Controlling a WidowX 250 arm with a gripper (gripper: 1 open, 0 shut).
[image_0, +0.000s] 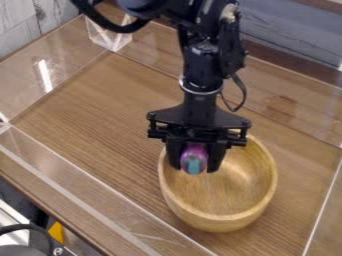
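A black robot arm reaches down from the top of the view to the gripper (195, 150), which hangs over a tan wooden bowl (221, 207) at the lower right. The gripper is shut on a small purple and teal object (194, 164), held inside the bowl's outline near its back left. Whether the object touches the bowl cannot be told.
The wooden tabletop (94, 120) is clear to the left and right of the bowl. A clear container (110, 25) stands at the back left. Clear panels edge the table, and a black cable lies at the lower left.
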